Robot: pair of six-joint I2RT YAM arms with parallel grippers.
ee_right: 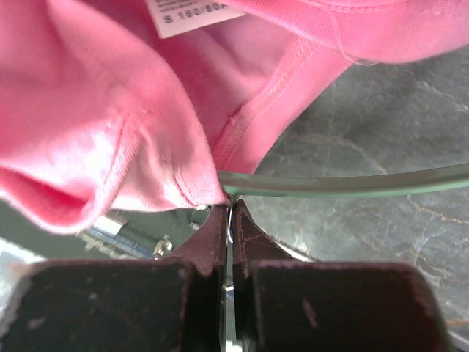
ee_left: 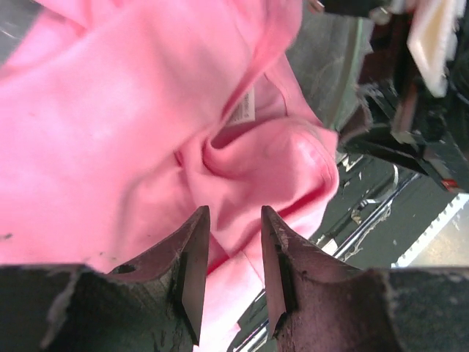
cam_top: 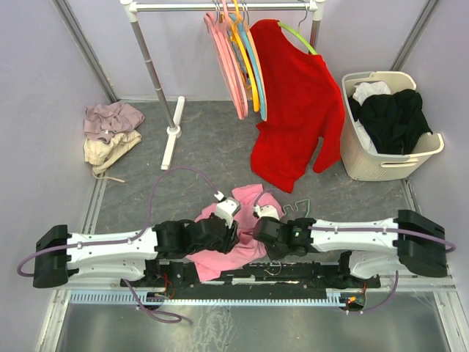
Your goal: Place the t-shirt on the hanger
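The pink t-shirt lies crumpled on the floor in front of both arms, its neck opening and white label showing. A green hanger crosses the right wrist view, its left part running under the shirt's edge. At that edge my right gripper is shut, fingertips together on the hanger by the thin metal hook. My left gripper stands part open over the shirt, a gap between its fingers and no cloth pinched there. How far the hanger reaches inside the shirt is hidden.
A rack with several hangers and a red garment stands at the back. A basket of clothes is at right, folded cloths at left. The two grippers are close together; floor at left has folded cloths on it.
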